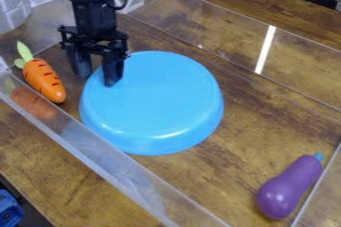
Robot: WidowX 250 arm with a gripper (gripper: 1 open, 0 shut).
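Observation:
My black gripper (pixel 96 56) reaches down from the top left to the back-left edge of a large blue round object (pixel 154 102), its fingertips at or over that rim; whether they are open or shut is unclear. An orange toy carrot (pixel 44 80) with a green top lies just left of the blue object. A purple toy eggplant (pixel 288 188) lies at the lower right, apart from the rest.
The wooden surface (pixel 246 112) is bare between the blue object and the eggplant and at the back. Clear plastic walls cross the view along the left and back. A small blue item (pixel 8 211) sits at the lower left corner.

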